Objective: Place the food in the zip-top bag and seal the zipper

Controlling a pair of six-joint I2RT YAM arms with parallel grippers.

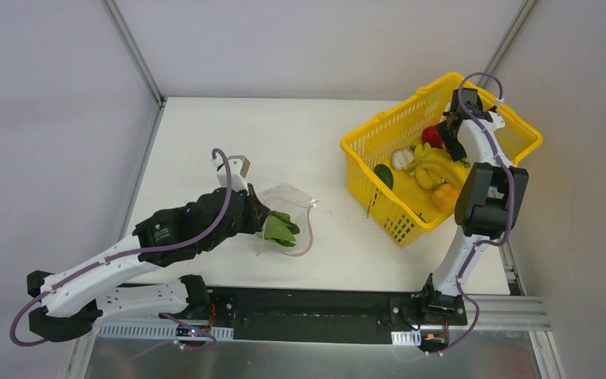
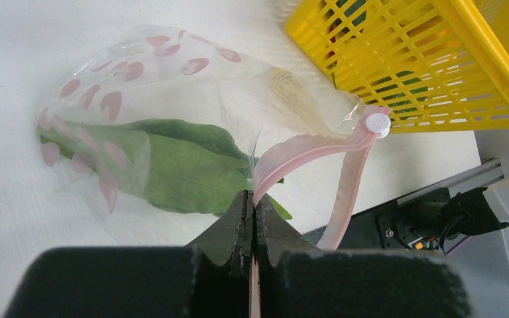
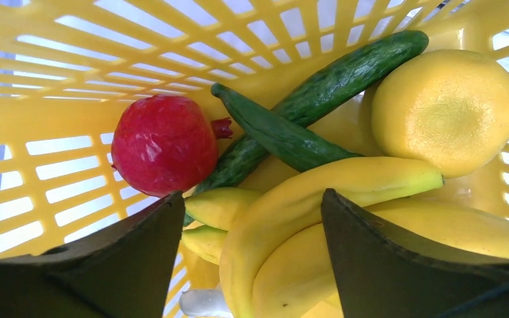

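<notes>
On the table lies the clear zip top bag (image 1: 288, 197) with green leaves (image 2: 172, 159) inside; pink spots mark its film, and its pink zipper strip (image 2: 298, 150) carries a white slider (image 2: 378, 124). My left gripper is shut on the strip at the bag's mouth. Inside the yellow basket (image 1: 417, 213), my right gripper has its fingers apart with nothing held between them. Ahead of it are a red pomegranate (image 3: 166, 146), dark green cucumbers (image 3: 358, 76), yellow bananas (image 3: 291, 218) and a round yellow fruit (image 3: 447, 112).
Garlic (image 1: 402, 159), a dark green avocado-like item (image 1: 383, 175) and an orange pepper (image 1: 445, 197) also lie in the basket. The slotted basket walls surround the right gripper. Bare white table (image 1: 229, 126) stretches behind the bag.
</notes>
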